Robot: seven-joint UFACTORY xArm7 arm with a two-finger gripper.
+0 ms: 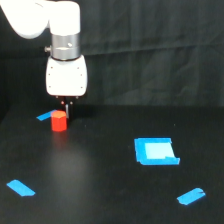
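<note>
A small red block stands on the dark table, left of the middle in the camera view. Just above its top, slightly to its right, are the fingertips of my gripper, pointing down from the white arm. The fingers are small and dark against the black background. Whether they are apart or closed, or touch the block, I cannot tell.
A white square framed in blue tape lies right of the middle. Loose blue tape strips mark the front left, front right and the spot behind the block. The tabletop between is clear.
</note>
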